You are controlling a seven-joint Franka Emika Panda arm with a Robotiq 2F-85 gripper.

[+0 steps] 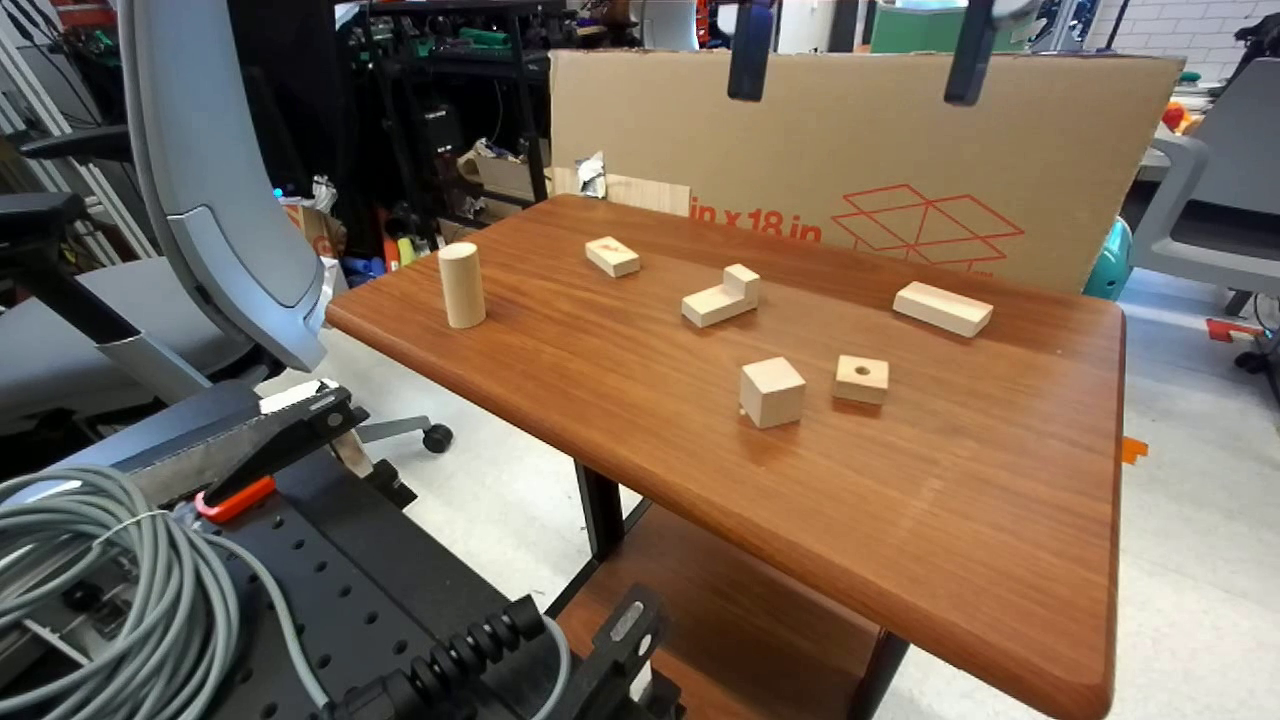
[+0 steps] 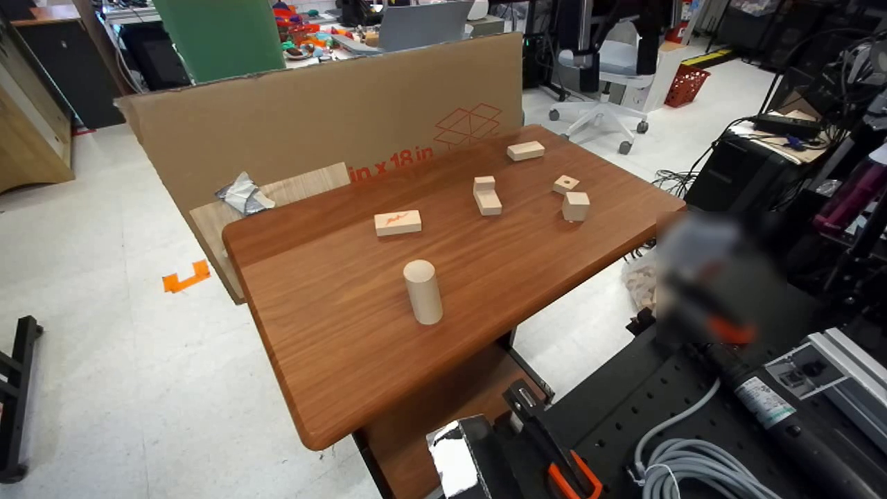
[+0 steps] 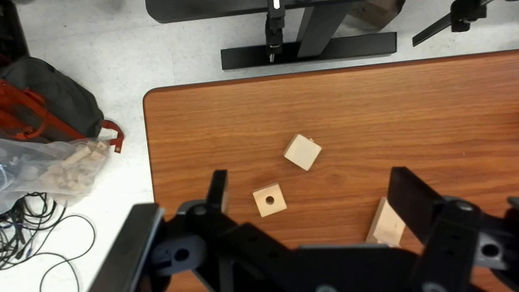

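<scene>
My gripper is open, its two dark fingers wide apart and nothing held between them. In exterior view 1 its fingertips [image 1: 751, 74] hang at the top edge, well above the tabletop [image 1: 960, 468]. Bare wooden pieces lie spread out: a cube [image 1: 771, 392], a square block with a hole [image 1: 861, 379], an L-shaped piece [image 1: 722, 298], a long bar [image 1: 943, 308], a flat block with a reddish mark [image 2: 398, 222] and an upright cylinder [image 2: 423, 292]. From the wrist, the cube [image 3: 303, 152] and holed block [image 3: 270, 200] appear below the gap.
A cardboard sheet [image 1: 720, 120] stands along the table's far side. Cables [image 1: 132, 564] and clamps lie on a black perforated bench in front. Wide stretches of tabletop between the pieces are clear, and the cylinder stands near the table's front left edge in exterior view 1.
</scene>
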